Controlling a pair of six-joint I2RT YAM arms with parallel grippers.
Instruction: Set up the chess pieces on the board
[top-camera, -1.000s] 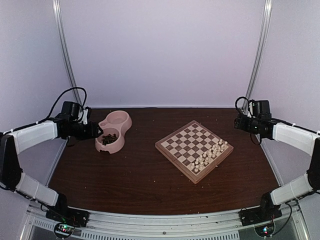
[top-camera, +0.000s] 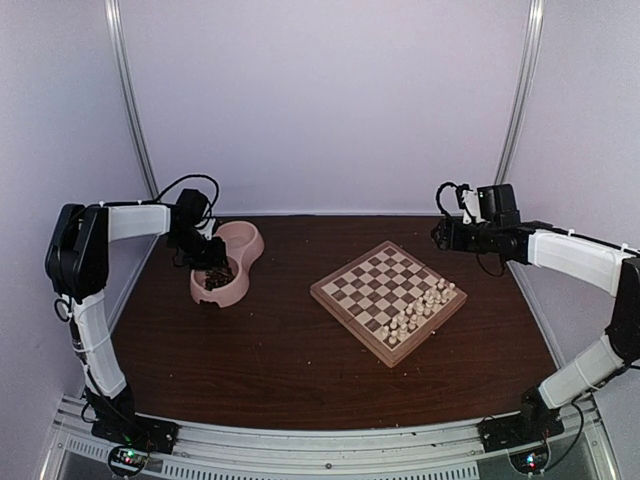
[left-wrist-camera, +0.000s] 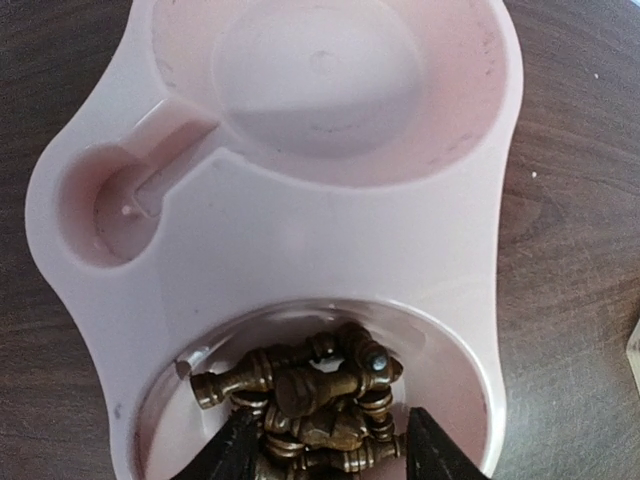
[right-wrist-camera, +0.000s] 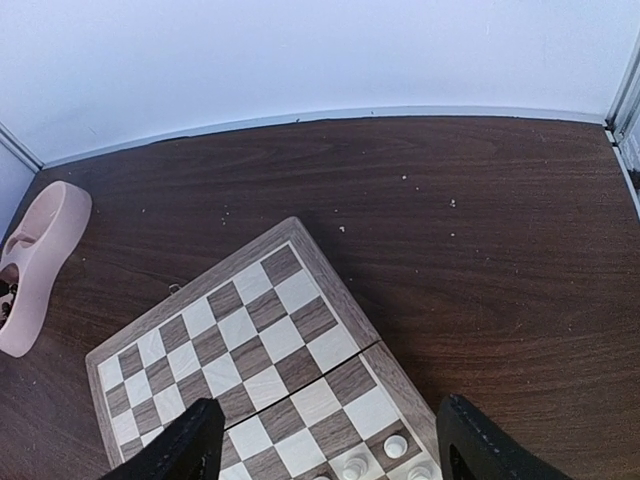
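A chessboard (top-camera: 370, 290) lies right of centre, with white pieces (top-camera: 420, 310) standing along its right side; some show at the bottom of the right wrist view (right-wrist-camera: 395, 446). Dark brown pieces (left-wrist-camera: 320, 390) lie heaped in the lower bowl of a pink two-bowl dish (left-wrist-camera: 350, 240) at the left. My left gripper is open just over that heap, nothing seen held. My right gripper is open above the board's right side, empty.
The table (top-camera: 260, 370) is clear in front and between dish and board. Walls (top-camera: 320, 110) border the back and sides.
My left arm has moved rightward over the pink dish. My right arm has moved leftward toward the board. The board and dish are unchanged.
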